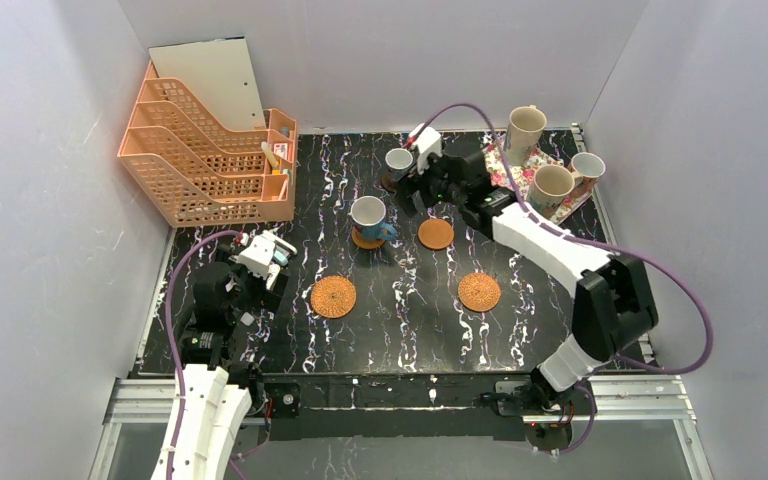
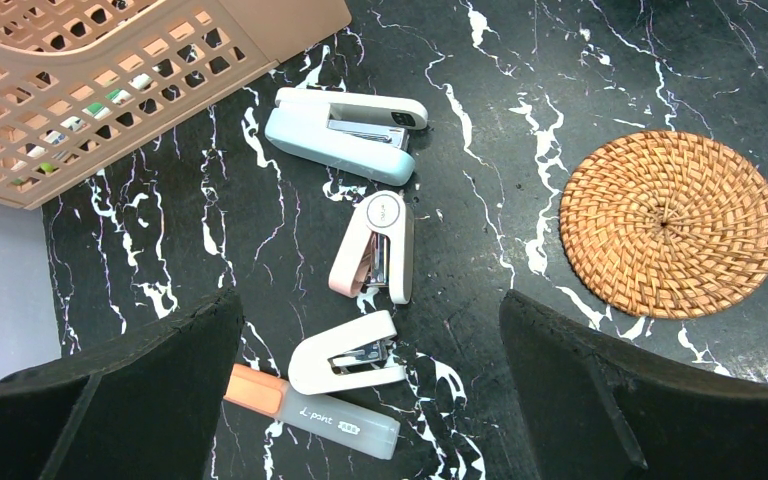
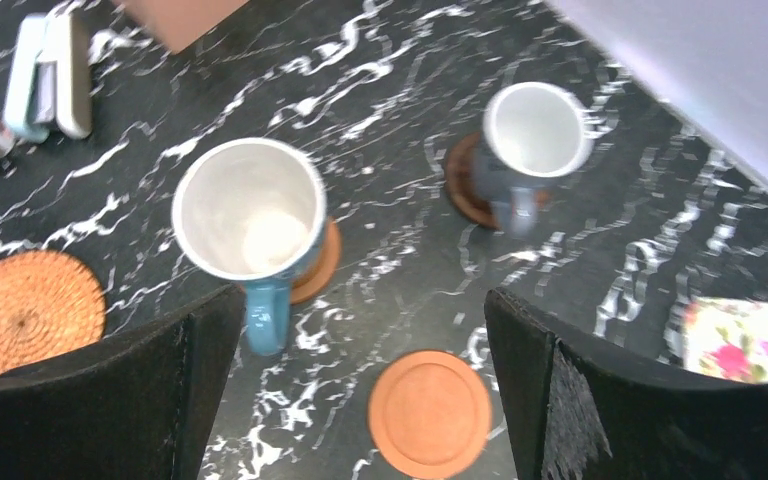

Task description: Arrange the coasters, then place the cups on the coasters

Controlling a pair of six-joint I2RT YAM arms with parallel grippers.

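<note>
A white-and-blue cup (image 1: 368, 213) stands upright on a brown coaster (image 3: 328, 270), its blue handle (image 3: 267, 318) turned toward the front right. Farther back, a smaller grey-blue cup (image 3: 535, 140) rests on a dark wooden coaster (image 3: 462, 185). An empty smooth coaster (image 1: 436, 234) lies to the right of the first cup. My right gripper (image 1: 412, 198) is open above the table near these cups, with nothing between its fingers. Over the left side my left gripper (image 1: 275, 272) hangs open, its fingers (image 2: 150, 390) wide apart above several staplers.
Woven coasters (image 1: 333, 297) (image 1: 479, 292) lie bare toward the front. Several large cups (image 1: 526, 130) stand with a floral tray (image 1: 499, 172) at the back right. An orange rack (image 1: 200, 160) fills the back left. Staplers (image 2: 340, 140) sit below the left gripper. Front centre is clear.
</note>
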